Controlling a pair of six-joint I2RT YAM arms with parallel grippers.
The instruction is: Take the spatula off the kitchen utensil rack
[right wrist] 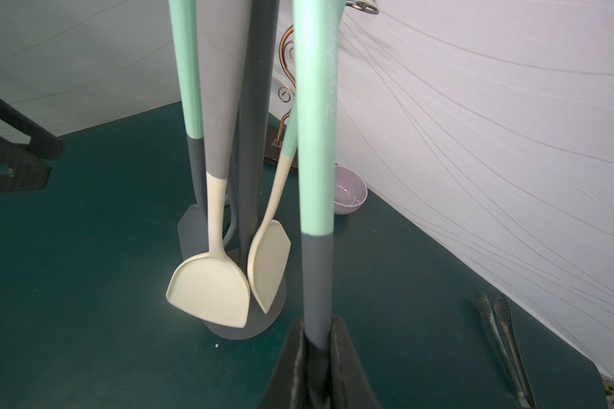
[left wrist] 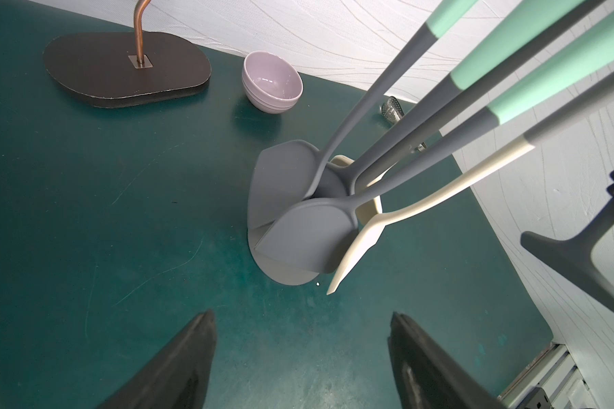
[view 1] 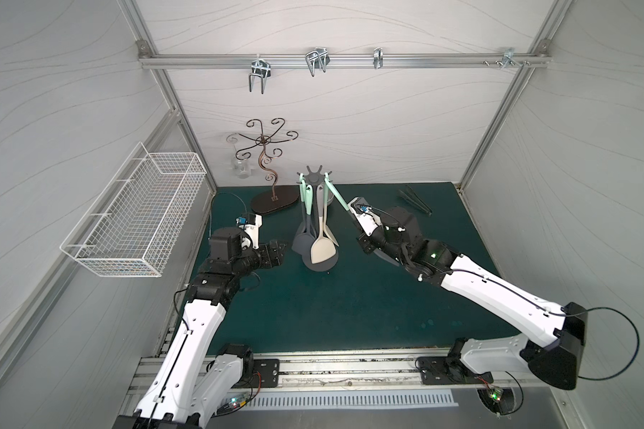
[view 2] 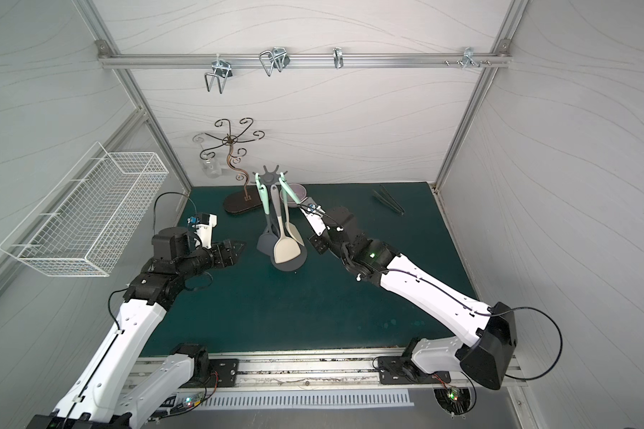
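In the right wrist view, my right gripper is shut on the grey shaft of a spatula [right wrist: 315, 136] with a mint handle. Its grey blade [left wrist: 578, 262] hangs clear of the rack's base in the left wrist view, and the handle slants back. In the top left view the handle's upper end is still at the rack's hooks [view 1: 314, 175]; whether it touches them I cannot tell. Several other utensils hang close round the post, among them a cream turner [right wrist: 211, 289]. Left of the rack, my left gripper stands open and empty.
Behind the rack are a pink bowl [left wrist: 273, 81] and a scrolled metal stand [view 1: 274, 200]. Tongs [right wrist: 505, 341] lie at the back right. A white wire basket [view 1: 139, 214] hangs on the left wall. The front of the table is bare.
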